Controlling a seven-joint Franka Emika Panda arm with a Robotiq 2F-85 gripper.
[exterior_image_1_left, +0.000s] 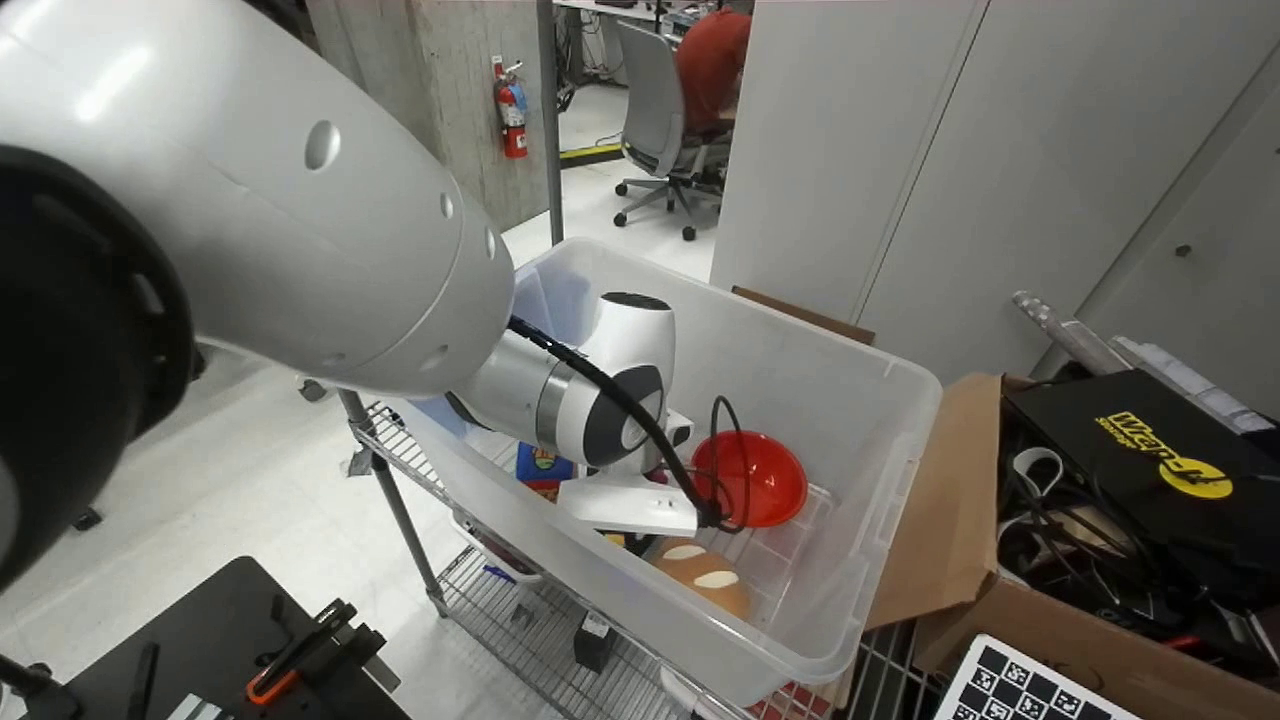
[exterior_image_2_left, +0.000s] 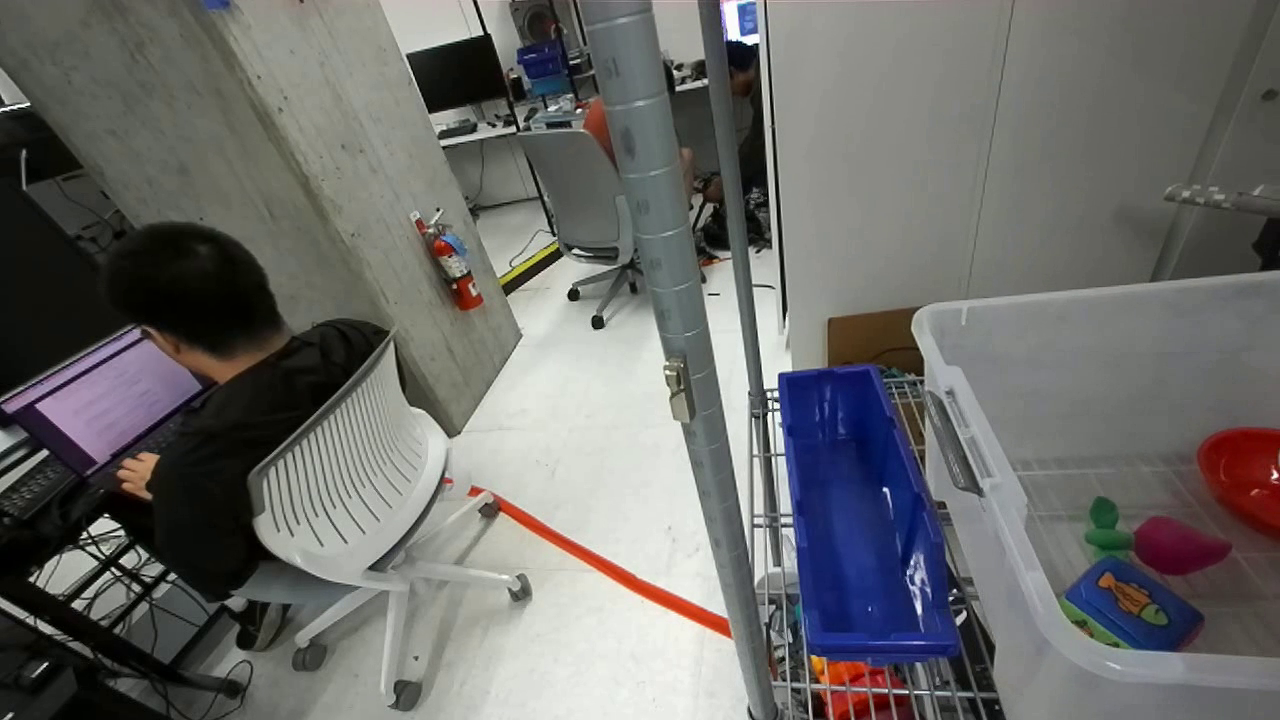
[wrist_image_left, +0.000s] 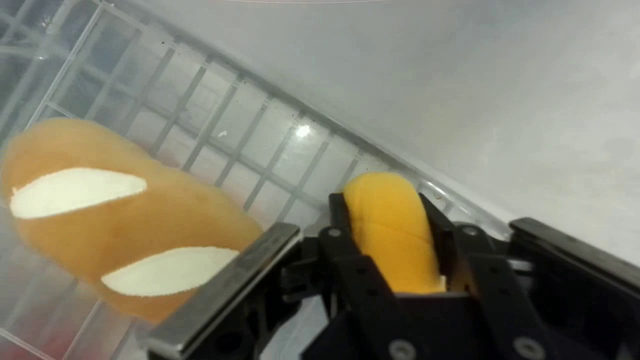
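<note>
A soft yellow toy sits between the black fingers of my gripper in the wrist view. The fingers flank it closely on both sides; whether they press on it or have loosened, I cannot tell. Beyond the left finger lies a brown toy bread loaf with white patches, on the floor of the clear bin. In exterior view 1 the gripper is low inside the bin, mostly hidden behind the white wrist housing and bin wall, beside the bread.
A red bowl stands in the bin behind the gripper. Further left are a blue fish box and a magenta toy with green leaves. Bin walls surround the gripper. A blue tray sits outside on the rack.
</note>
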